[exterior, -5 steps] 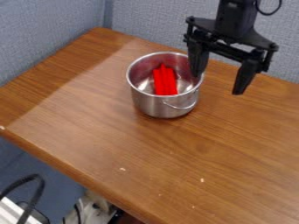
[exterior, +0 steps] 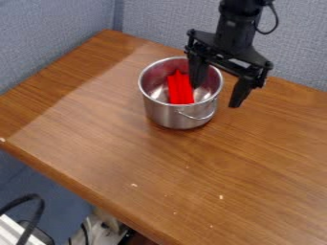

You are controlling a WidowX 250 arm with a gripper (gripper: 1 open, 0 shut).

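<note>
A steel pot (exterior: 163, 113) with a wire handle stands on the wooden table (exterior: 153, 182). Inside it, roughly in the middle, is a red block (exterior: 181, 90). My black gripper (exterior: 219, 86) hangs over the pot's back and right side, its fingers spread wide open, one above the pot's interior and the other just outside the right rim. Nothing shows held between them.
The table is clear to the left, front and right of the pot. Grey padded panels (exterior: 57, 38) border the back and left. Cables and white hardware (exterior: 15, 230) sit beyond the table's front-left edge.
My gripper has moved left, over about the last second, closer over the pot. The pot and red block show no clear movement.
</note>
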